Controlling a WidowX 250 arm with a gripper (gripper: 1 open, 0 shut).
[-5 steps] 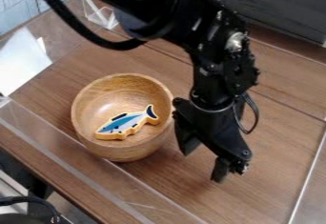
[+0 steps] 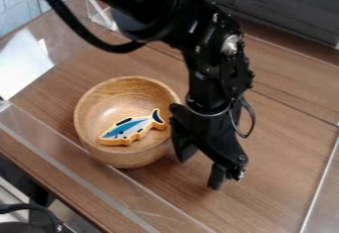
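A wooden bowl [image 2: 123, 98] rests on the table at centre-left, holding a flat fish-shaped piece [image 2: 129, 130] painted blue and white with a tan edge. My black gripper [image 2: 200, 166] points down just right of the bowl, its fingers apart and open, low over the wood. No object shows between the fingers.
The brown table [image 2: 279, 163] is clear to the right. Clear plastic edging runs along its left and right sides. A grey wall [image 2: 284, 14] stands behind, and black cables hang at the lower left.
The gripper and wrist have shifted a little to the left, toward the bowl. The bowl and fish have not visibly moved.
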